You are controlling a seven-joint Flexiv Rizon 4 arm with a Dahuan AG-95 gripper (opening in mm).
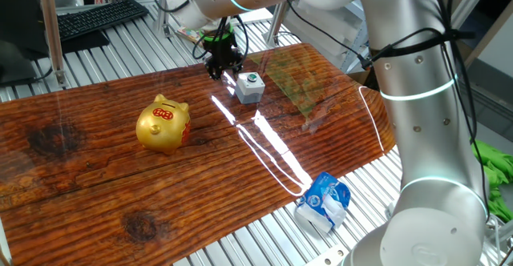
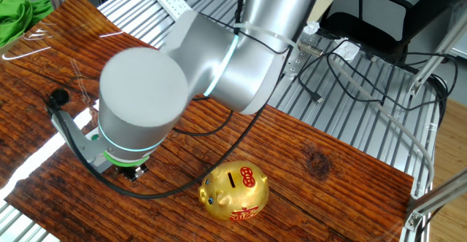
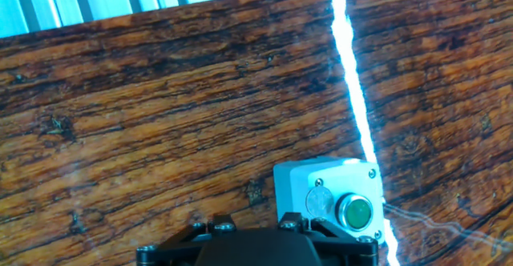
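My gripper [image 1: 225, 70] hangs, fingers down, at the far edge of the wooden board, just left of a small white box with a green button [image 1: 251, 87]. From the wrist, the box [image 3: 330, 198] sits at the lower right, its button [image 3: 357, 212] facing up, partly covered by the gripper's black body [image 3: 256, 246]. No view makes clear how far apart the fingers are. A gold piggy bank [image 1: 163, 125] stands upright on the board, well apart from the gripper; the other exterior view shows the slot on top of the bank [image 2: 234, 190].
A crumpled blue and white packet [image 1: 324, 202] lies at the board's near edge. Beyond the far edge are a keyboard [image 1: 103, 19] and slatted metal table. A black cable [image 2: 157, 194] loops from the arm. The board's left part is mostly bare.
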